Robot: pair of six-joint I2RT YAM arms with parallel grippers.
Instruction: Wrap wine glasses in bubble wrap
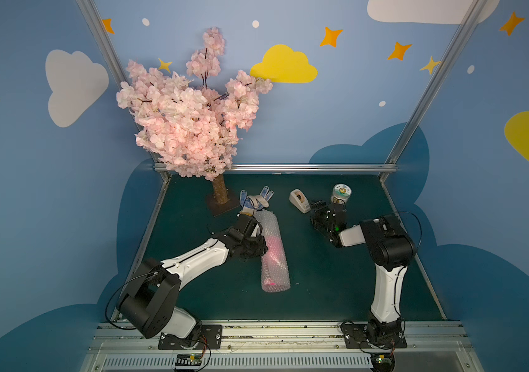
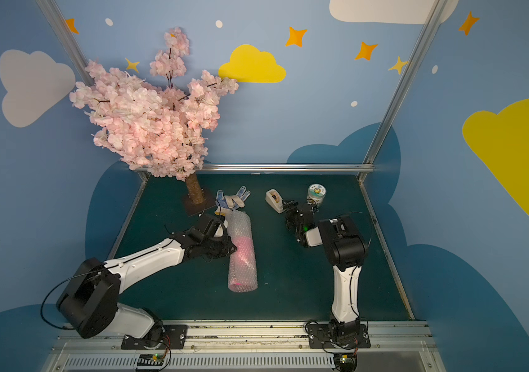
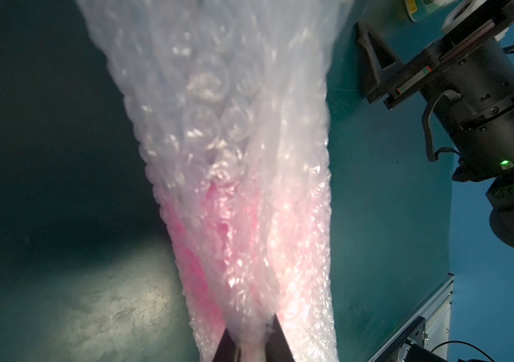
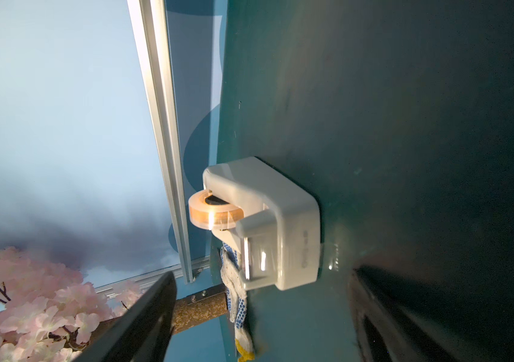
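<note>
A long roll of bubble wrap (image 1: 275, 263) with something pink inside lies front to back in the middle of the table. My left gripper is shut on a pinched fold of the wrap, which shows between its dark fingertips in the left wrist view. Whether a glass is inside cannot be made out. To the right of the roll, my right gripper stands open with nothing between its fingers. A white tape dispenser (image 4: 293, 235) with a roll of tape (image 4: 214, 211) sits ahead of those fingers, apart from them.
Behind the roll lie patterned work gloves (image 1: 256, 201), close to its far end. The blossom tree (image 1: 219, 189) stands at the back left. A round tin (image 1: 341, 192) is at the back right, behind the right gripper. The front right of the table is clear.
</note>
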